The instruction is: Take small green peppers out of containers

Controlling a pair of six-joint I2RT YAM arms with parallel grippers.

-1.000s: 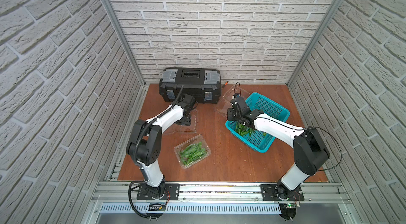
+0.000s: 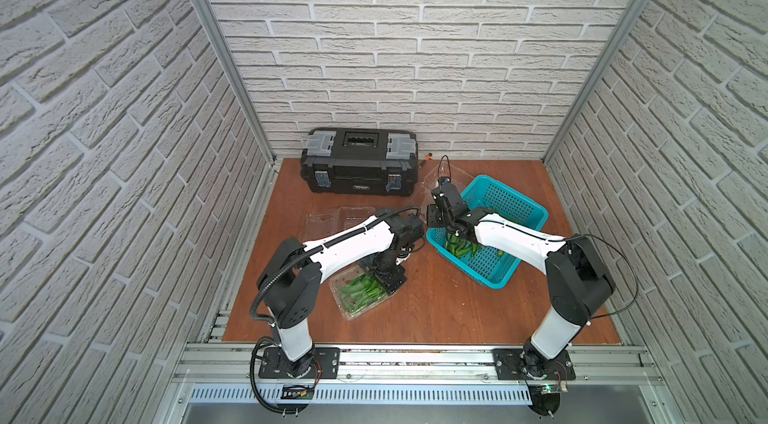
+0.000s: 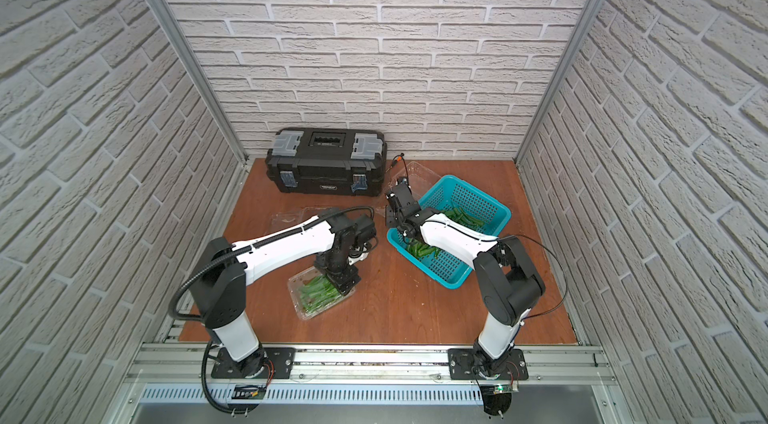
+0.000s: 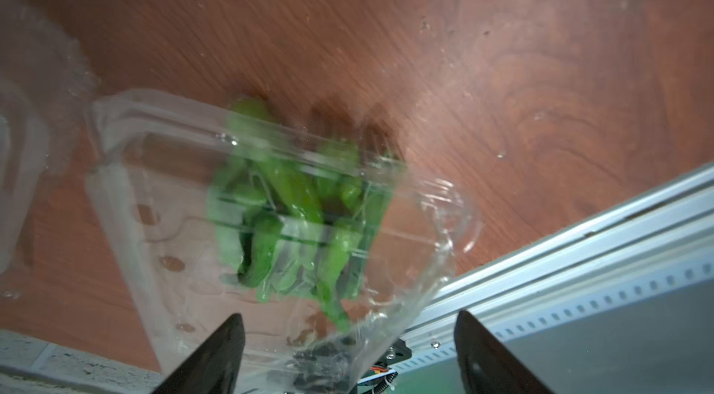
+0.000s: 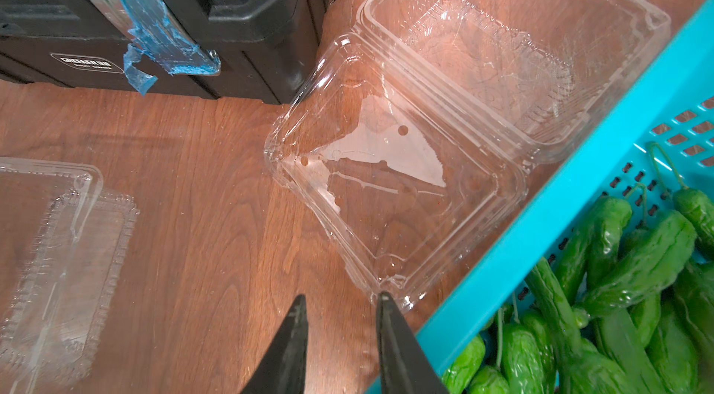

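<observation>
Green peppers point(image 4: 297, 208) lie in a clear plastic container point(image 4: 163, 297) on the front left of the table. Close by its right side, my left gripper point(image 2: 389, 284) points down; its fingers point(image 4: 215, 349) stand wide apart with nothing between them, and the container lies ahead of them. More peppers point(image 5: 624, 282) fill part of the turquoise basket point(image 5: 550, 200) on the right. My right gripper hangs by the basket's left rim, its fingers partly apart and the gap empty.
An empty clear container with its lid open point(image 5: 394, 148) lies behind the basket's left side. Another empty clear one point(image 5: 52, 267) sits left of centre. A black toolbox point(image 2: 360, 161) stands at the back left. Bare table point(image 2: 432, 304) shows at front centre.
My left arm has swung from over the empty container at the left to the pepper container at the front. My right gripper has barely moved.
</observation>
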